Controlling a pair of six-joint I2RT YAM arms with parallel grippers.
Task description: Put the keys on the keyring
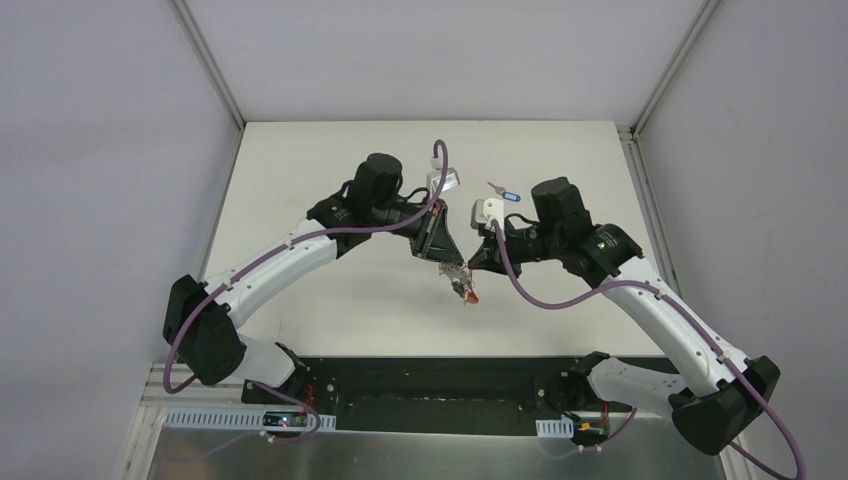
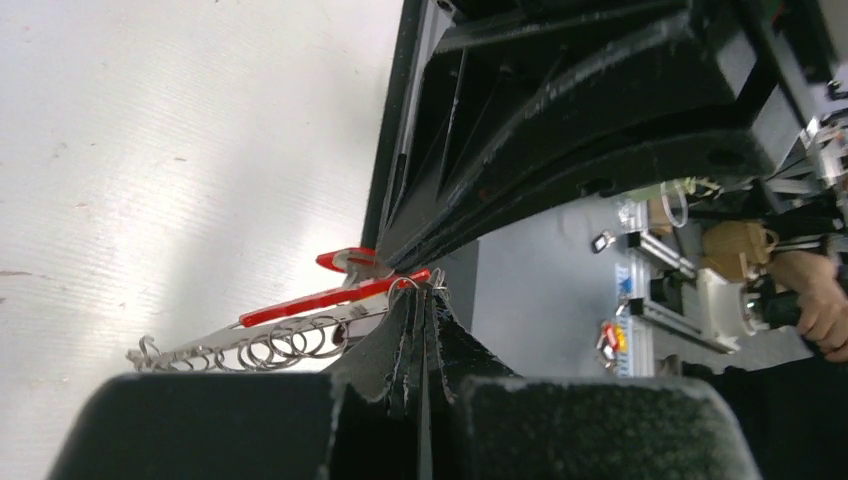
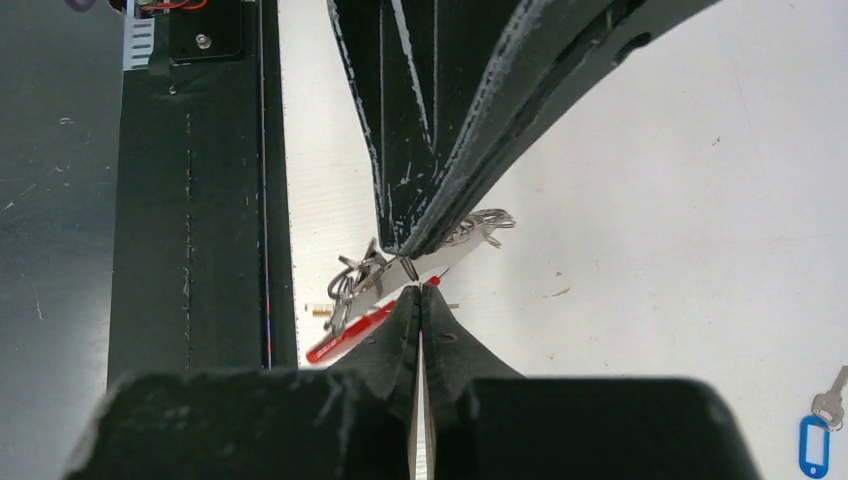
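My left gripper (image 1: 450, 258) and right gripper (image 1: 472, 264) meet over the middle of the table. A hanging bunch of metal rings (image 2: 285, 345) with a red-handled piece (image 2: 320, 298) dangles from my left gripper, shut on a ring at its fingertips. My right gripper is shut at the same bunch; whether anything thin is between its fingers is unclear. In the right wrist view the bunch shows behind both fingertips. A single key (image 1: 497, 189) with a blue tag (image 1: 511, 196) lies on the table behind.
The white table (image 1: 300, 180) is mostly clear. Its dark front edge (image 1: 440, 372) lies below the bunch. Pale walls stand at the back and sides.
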